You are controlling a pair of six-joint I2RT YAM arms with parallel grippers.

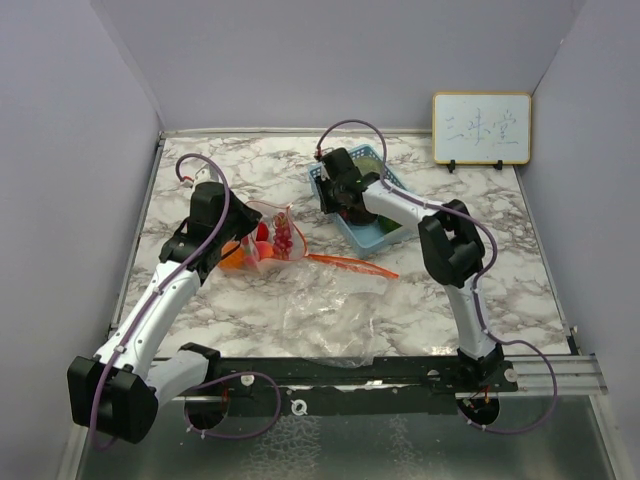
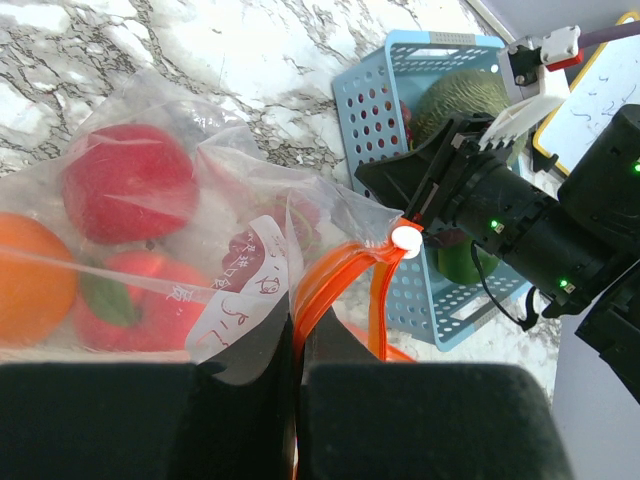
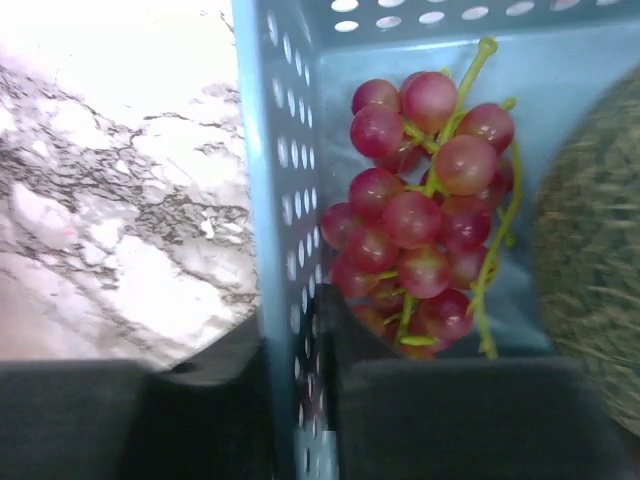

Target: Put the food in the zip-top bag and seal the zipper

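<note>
My left gripper (image 1: pixel 244 226) is shut on the orange-edged mouth of the zip bag (image 2: pixel 215 280), which holds an orange (image 2: pixel 25 270), red fruits (image 2: pixel 125 185) and grapes (image 1: pixel 282 235). My right gripper (image 1: pixel 326 194) is at the left wall of the blue basket (image 3: pixel 265 180); in the right wrist view that wall runs between its blurred fingers, their opening hard to judge. Inside the basket are red grapes (image 3: pixel 420 230), a melon (image 3: pixel 590 260) and a smooth green fruit (image 2: pixel 460 262).
Clear plastic bags (image 1: pixel 330 320) lie on the front middle of the marble table (image 1: pixel 500 280). A whiteboard (image 1: pixel 480 128) stands at the back right.
</note>
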